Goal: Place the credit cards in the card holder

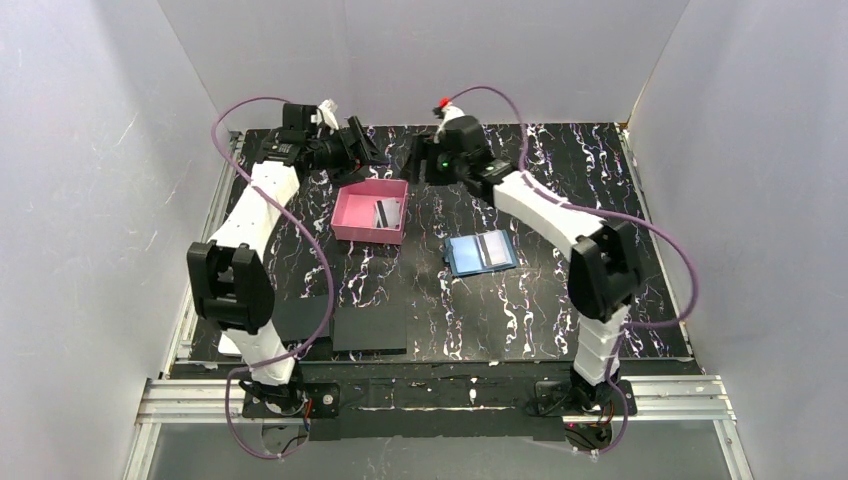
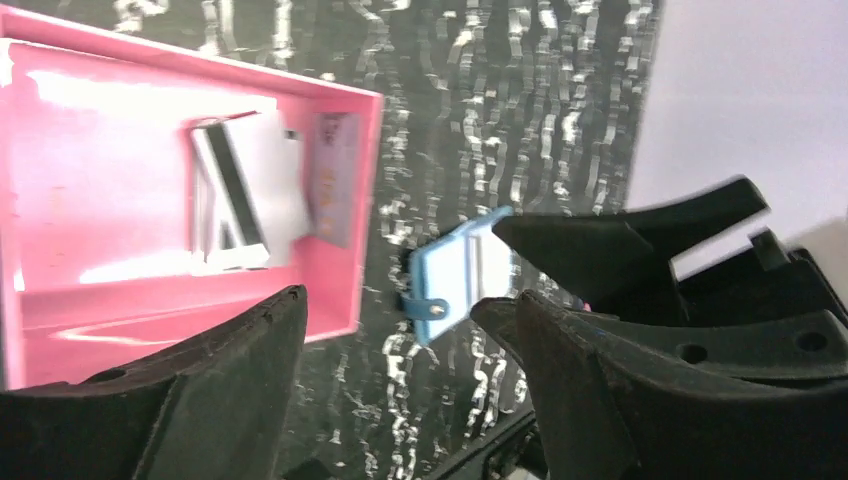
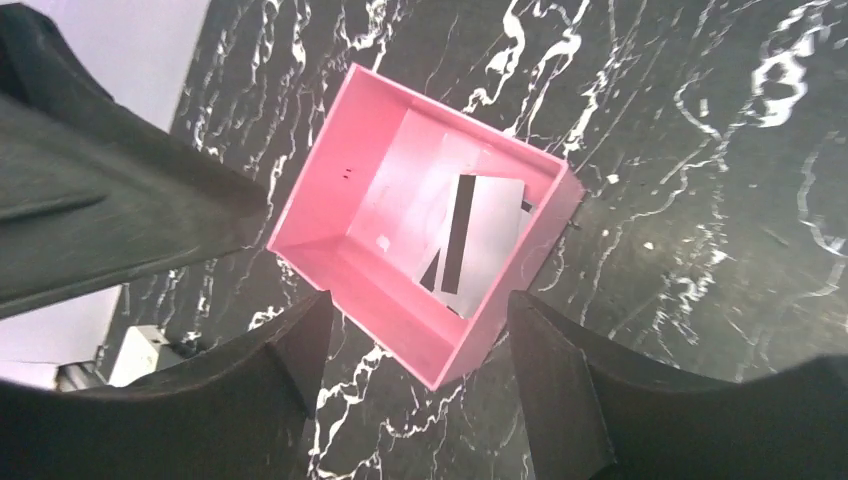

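Note:
The blue card holder (image 1: 463,254) lies spread on the table right of centre, a pale card with a dark stripe (image 1: 493,248) at its right half. Its strap and snap (image 2: 432,309) show in the left wrist view. White cards with a black stripe (image 3: 487,240) lie in the pink box (image 1: 368,236), against one end wall. Just behind the box, my left gripper (image 1: 365,152) stands part open and empty. My right gripper (image 1: 419,163) is behind the box's right corner, also part open, nothing between its fingers.
Flat black panels (image 1: 370,329) lie at the front left edge, partly under the left arm. Both grippers are close together at the back. Bare marble-patterned table (image 1: 430,310) surrounds the holder.

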